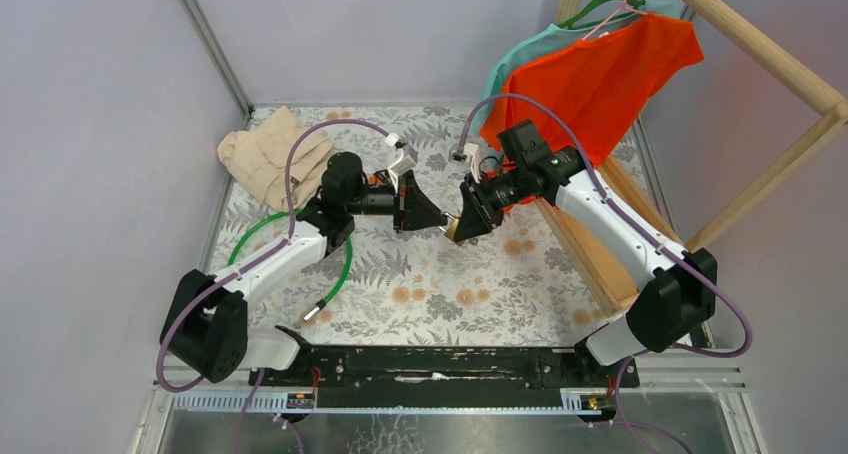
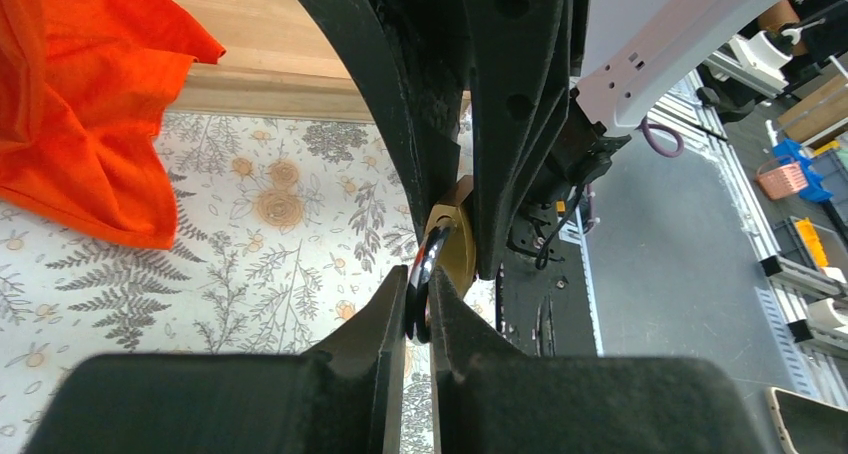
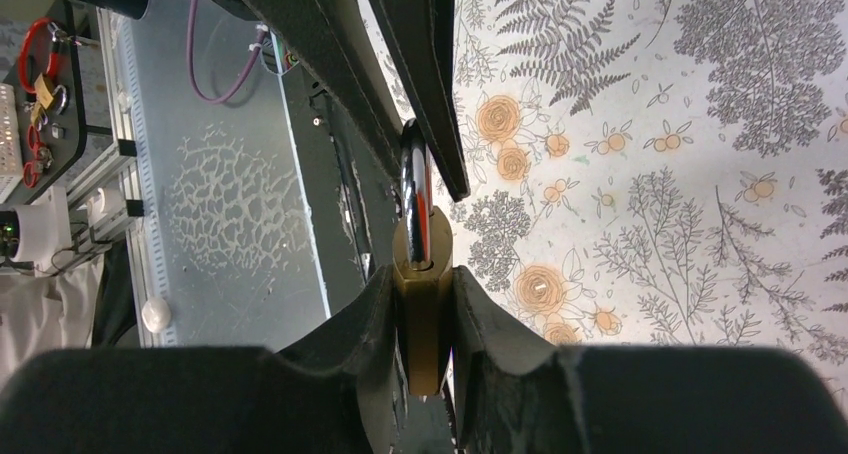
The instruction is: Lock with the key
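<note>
A brass padlock (image 3: 423, 329) with a steel shackle hangs in the air between my two grippers, above the middle of the floral table. My right gripper is shut on its brass body. My left gripper is shut on the shackle (image 2: 430, 264), coming from the left in the top view (image 1: 440, 217). In the left wrist view the lock body (image 2: 457, 236) is mostly hidden by the right gripper's fingers. I cannot make out a key.
A wooden rack (image 1: 780, 174) with hanging orange (image 1: 600, 84) and teal shirts stands at the right. A beige cloth (image 1: 255, 159) and green hose (image 1: 340, 279) lie on the left. The table (image 1: 430, 304) is clear between the arms and the front edge, except for the green hose's end at the left.
</note>
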